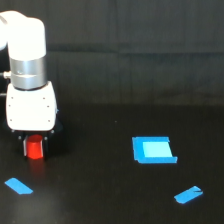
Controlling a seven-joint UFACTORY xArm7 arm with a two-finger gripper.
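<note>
The white robot arm (28,70) comes down at the left of the black table. Its gripper (34,143) is low at the table, around a small red object (35,148). Dark fingers flank the red object, but whether they are shut on it cannot be told.
A blue-taped square (139,150) with a pale middle lies right of centre. Short blue tape strips lie at the lower left (18,186) and lower right (188,194). The rest of the dark table is clear.
</note>
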